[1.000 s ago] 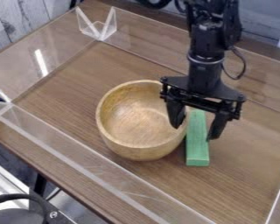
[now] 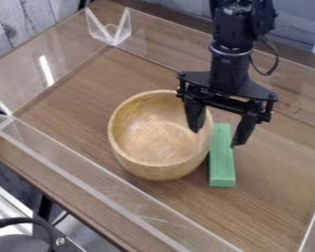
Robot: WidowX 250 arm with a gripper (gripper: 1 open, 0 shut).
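My black gripper (image 2: 226, 114) hangs open over the right side of a tan wooden bowl (image 2: 155, 148), its two fingers pointing down on either side. Below it a green block (image 2: 222, 168) lies on the wooden table beside the bowl, upper end near the fingers. Whether anything touches the block is hard to tell.
A clear plastic object (image 2: 107, 25) stands at the back left corner. The table (image 2: 68, 108) is bare left of the bowl and right of the block. A black cable and ring lie at the bottom left edge.
The gripper has risen from lower over the block and bowl, where it was about a second ago. The bowl and block look unmoved.
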